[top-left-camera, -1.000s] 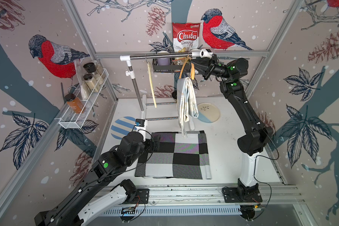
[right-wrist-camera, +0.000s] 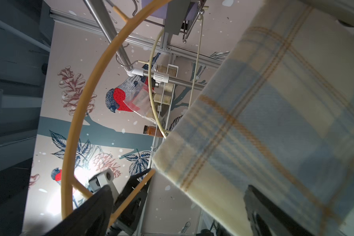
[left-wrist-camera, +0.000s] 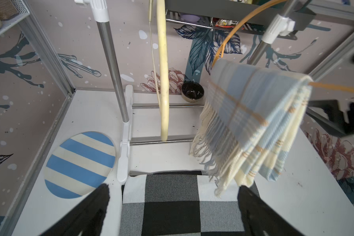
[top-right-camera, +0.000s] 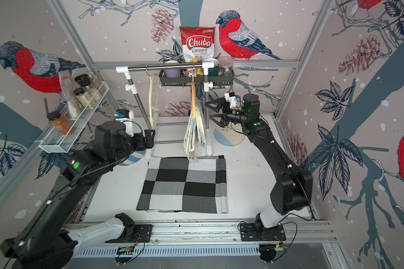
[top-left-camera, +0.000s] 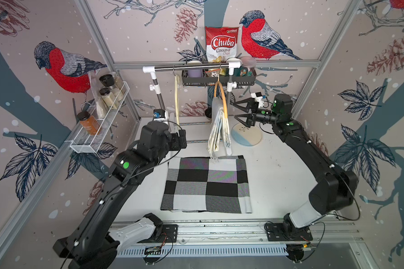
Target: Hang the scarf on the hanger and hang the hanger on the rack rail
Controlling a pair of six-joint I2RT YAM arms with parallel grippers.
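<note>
A blue and cream plaid fringed scarf [left-wrist-camera: 251, 110] hangs draped over the orange hanger [top-right-camera: 193, 87] on the metal rail [top-left-camera: 188, 67]. Just right of it my right gripper [top-left-camera: 240, 112] stands open, fingers apart, with the cloth filling much of the right wrist view. My left gripper is open and empty, raised in front of the rack at the left, facing the scarf. A pale yellow hanger [left-wrist-camera: 163, 78] hangs left of the scarf.
A checked mat [top-left-camera: 184, 192] lies below the rack. Round striped board [left-wrist-camera: 72, 165], beige board [top-left-camera: 247, 133] and dark bowl [left-wrist-camera: 192, 89] stand on the table. A wire shelf [top-left-camera: 83, 145] with jars is at left; a black basket [top-left-camera: 193, 79] is behind the rail.
My right gripper moved down and right, away from the hanger's top, and is now visibly open. My left arm rose towards the rack. The hanger and scarf swung slightly.
</note>
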